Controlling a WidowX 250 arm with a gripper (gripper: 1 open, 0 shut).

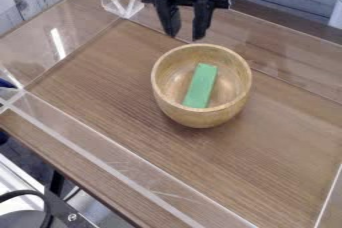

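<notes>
A round wooden bowl (168,92) sits in the middle of the table, with a green block (201,86) lying inside it, about in its centre. My black gripper (185,24) is above and behind the bowl at the top of the view, clear of it and apart from the block. Its two dark fingers point down. I see nothing held between them; how far they are open is hard to tell.
The wooden tabletop (94,102) is clear to the left, right and front of the bowl. A white angular piece (123,0) stands at the top left. Dark cables (40,202) lie off the table at the bottom left.
</notes>
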